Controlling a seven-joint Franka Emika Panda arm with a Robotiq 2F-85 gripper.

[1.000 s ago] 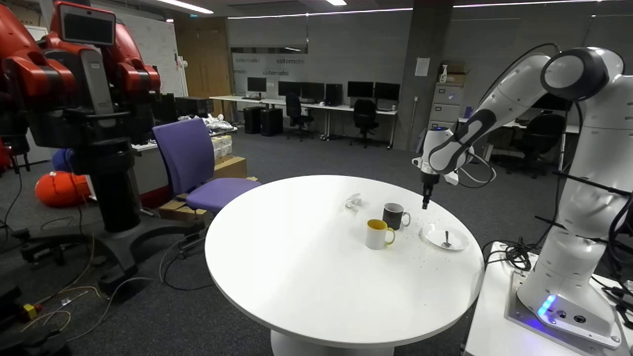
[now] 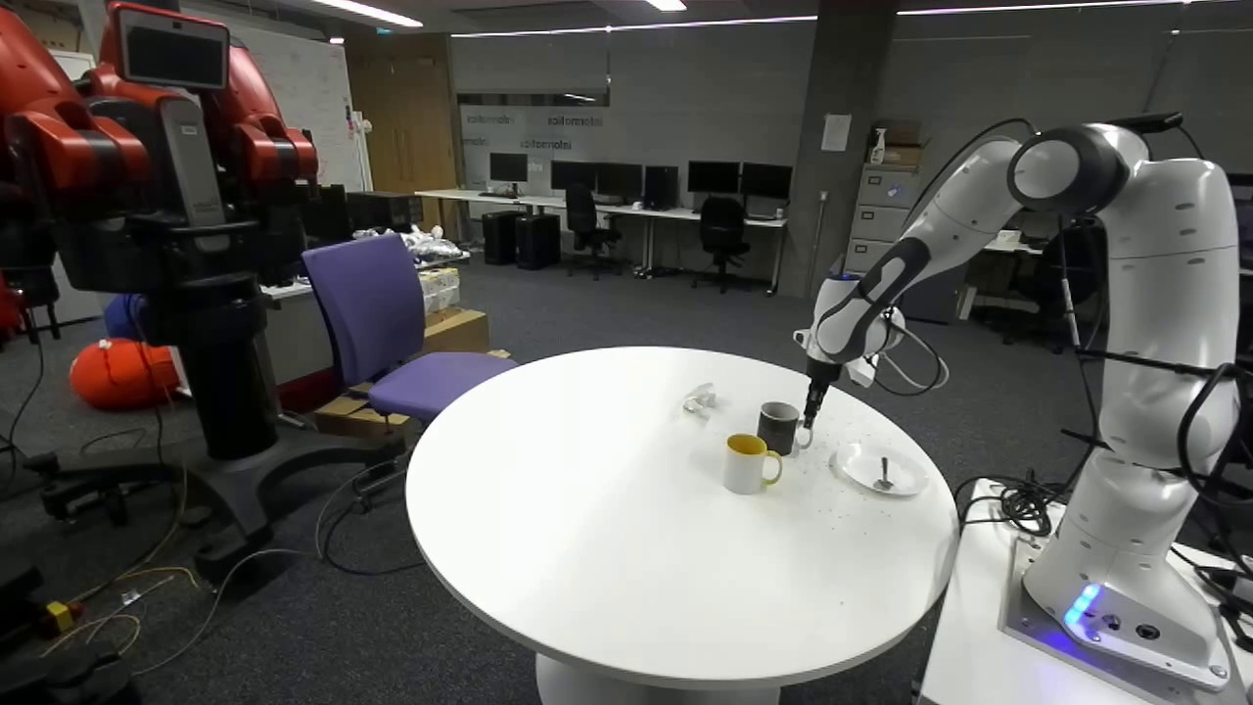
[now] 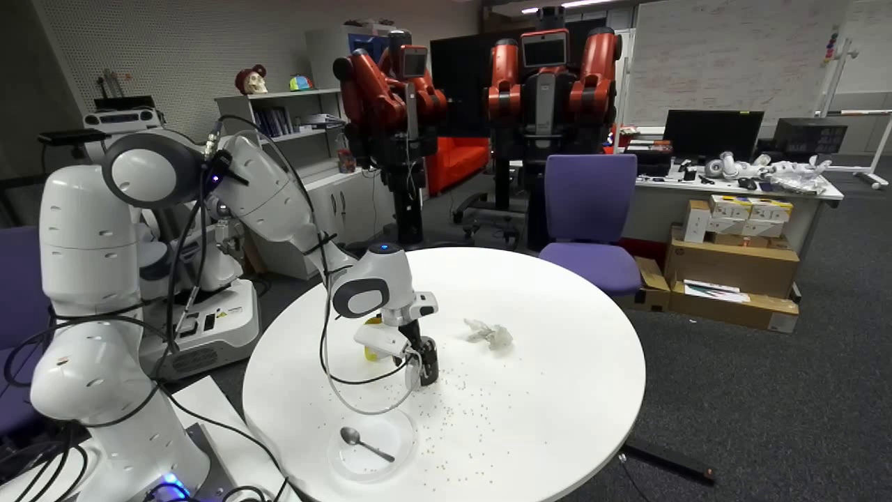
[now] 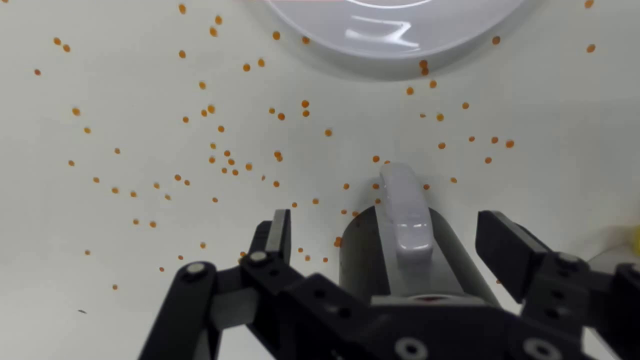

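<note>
In the wrist view my gripper is open, one finger on each side of the dark mug (image 4: 360,255) and its pale handle (image 4: 408,210). Neither finger visibly touches the handle. The same dark mug (image 2: 776,430) stands upright on the white round table (image 2: 587,505), with my gripper (image 2: 810,421) right at its handle side. Beside it is a white mug (image 2: 742,470) with a yellow inside and yellow handle. From the second exterior view, my arm partly covers both the dark mug (image 3: 430,361) and the yellow-lined mug (image 3: 371,352).
A white plate (image 2: 858,476) with a spoon (image 2: 883,472) lies close by, on the robot's side of the mugs. Small orange grains are scattered around the dark mug and plate. Crumpled clear plastic (image 3: 491,335) sits farther off. Much of the tabletop is bare.
My gripper has come down and moved left in the first exterior view, from above the table to the dark mug's handle. The mugs, plate and spoon have stayed put.
</note>
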